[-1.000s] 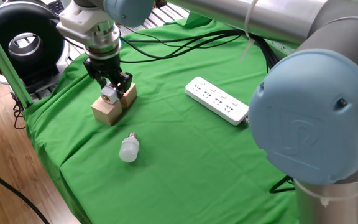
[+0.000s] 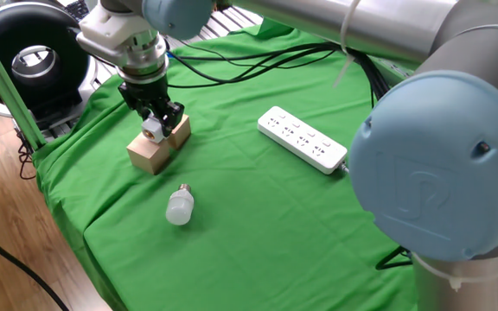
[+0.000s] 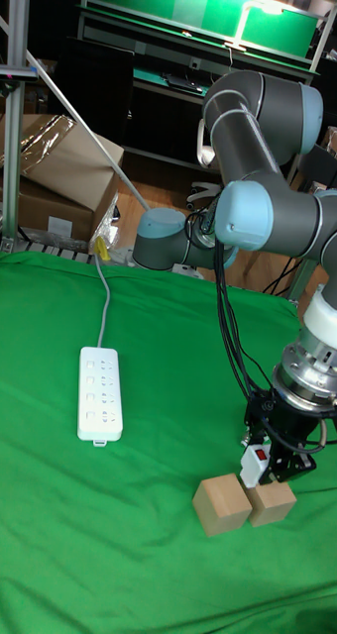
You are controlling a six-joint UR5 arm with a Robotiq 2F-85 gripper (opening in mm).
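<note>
A small white socket piece [image 2: 153, 130] with a dark round opening sits right at the blocks; in exterior view 3 a red switch shows on the white socket piece [image 3: 255, 465]. My black gripper [image 2: 161, 121] points down at it, its fingers close around or beside the piece. Whether they press on it cannot be made out. Two wooden blocks, the nearer block [image 2: 149, 155] and the other block [image 2: 180, 132], stand side by side under the gripper [image 3: 278, 457]. A white bulb [image 2: 180, 207] with a metal screw base lies on the green cloth, apart from the blocks.
A white power strip [image 2: 303, 140] lies on the green cloth [image 2: 258, 233], well clear of the gripper. Black cables [image 2: 258, 63] hang along the arm across the back. The front and middle of the cloth are free.
The arm has shifted very slightly, seen at its large blue joint cap. Gripper and white socket piece stay almost in place; blocks, bulb and power strip have not moved.
</note>
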